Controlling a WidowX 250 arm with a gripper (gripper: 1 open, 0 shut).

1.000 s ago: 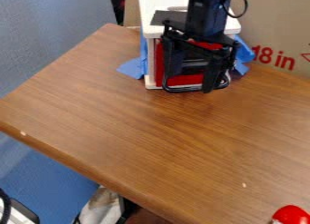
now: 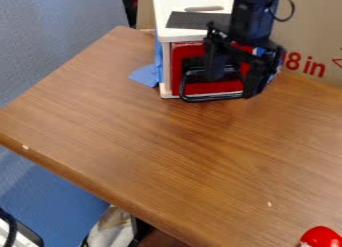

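The black robot gripper point(image 2: 247, 66) hangs at the front right of a small white appliance point(image 2: 181, 11) with a red front panel point(image 2: 177, 59) and a black handle bar point(image 2: 201, 97) low across it. The gripper's fingers are in front of the panel, near the handle's right side. Whether they are shut or hold the handle is hard to tell against the dark parts.
A blue cloth point(image 2: 144, 75) lies under the appliance. A cardboard box point(image 2: 310, 46) stands behind at right. A red object point(image 2: 319, 238) sits at the bottom right corner. The wooden table point(image 2: 147, 161) is otherwise clear, with its edge at left.
The gripper has shifted to the right along the appliance's front, uncovering more of the red panel's middle. The appliance looks unmoved.
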